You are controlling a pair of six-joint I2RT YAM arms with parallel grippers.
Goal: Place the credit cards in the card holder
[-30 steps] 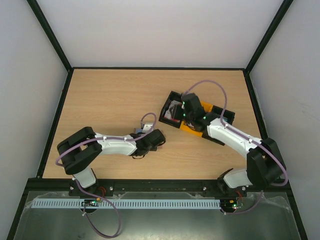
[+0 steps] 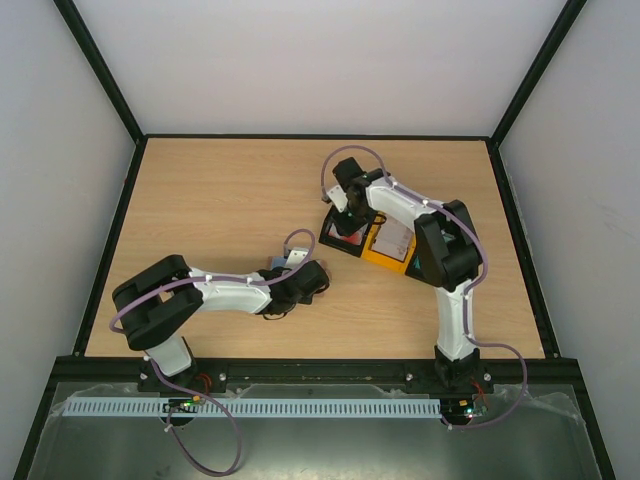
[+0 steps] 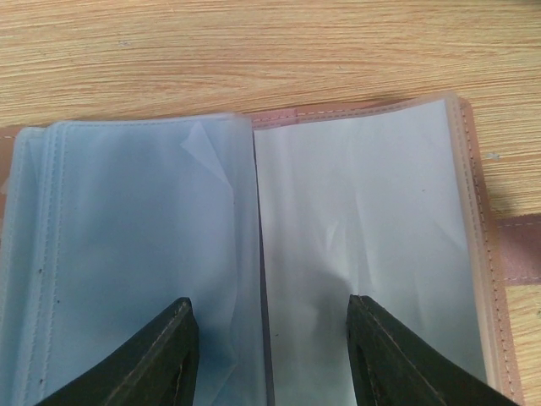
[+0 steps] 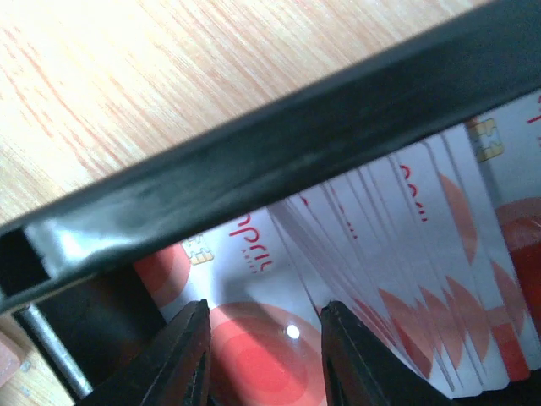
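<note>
The card holder [image 3: 338, 211] lies spread on the wood, with a pinkish border, a bluish sleeve on one side and a clear white sleeve on the other. Over its middle fold my left gripper stands open, one finger above each sleeve, nothing between them. In the top view the left arm hides most of the holder. White cards with red shapes [image 4: 262, 296] lie in a black compartment, several fanned and overlapping at the right. My right gripper is part open just over these cards, its right fingertip close to a card edge; contact cannot be told.
A black compartment wall [image 4: 211, 165] crosses the right wrist view beyond the cards. Beside it stands a yellow tray [image 2: 384, 258], partly under the right arm. The back left of the table [image 2: 210, 200] is clear.
My right arm has swung left and toward the back, bringing its gripper over the left end of the black compartment. The left arm has stayed still.
</note>
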